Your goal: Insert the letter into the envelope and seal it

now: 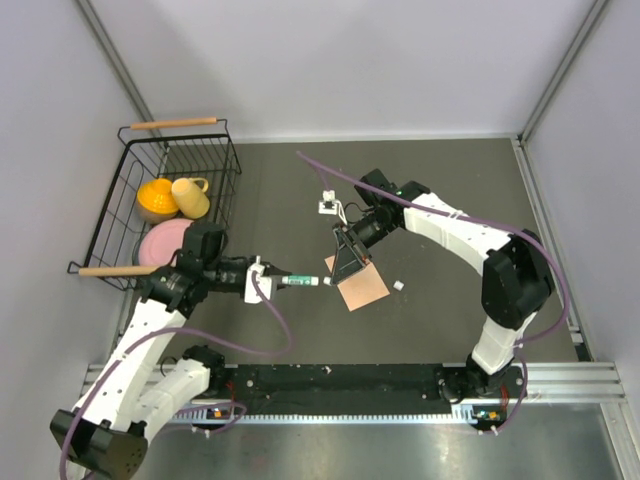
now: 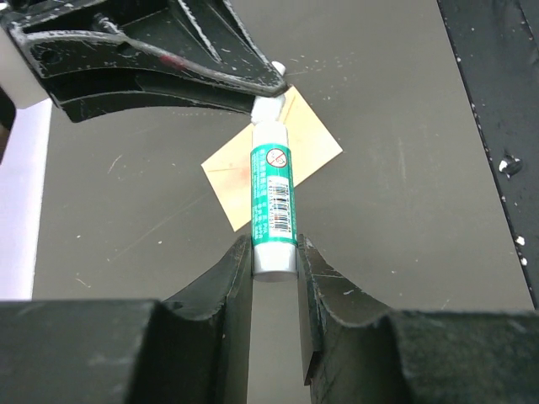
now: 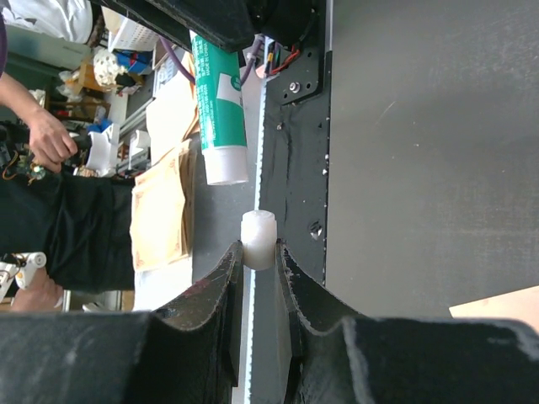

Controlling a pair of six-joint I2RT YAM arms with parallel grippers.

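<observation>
A green glue stick (image 2: 271, 189) is held level in my shut left gripper, its white top pointing at my right gripper, which is shut on a small white cap (image 3: 258, 231). In the top view the two grippers (image 1: 282, 281) face each other at the middle, the stick close to the cap. A pink-tan envelope (image 1: 366, 288) lies flat on the grey mat beneath the right gripper; whether a letter is inside cannot be told.
A black wire rack (image 1: 120, 230) with a yellow bowl, yellow mug and pink plate stands at the left. A small white piece (image 1: 398, 285) lies right of the envelope. The mat's back half is clear except for the rack at the left.
</observation>
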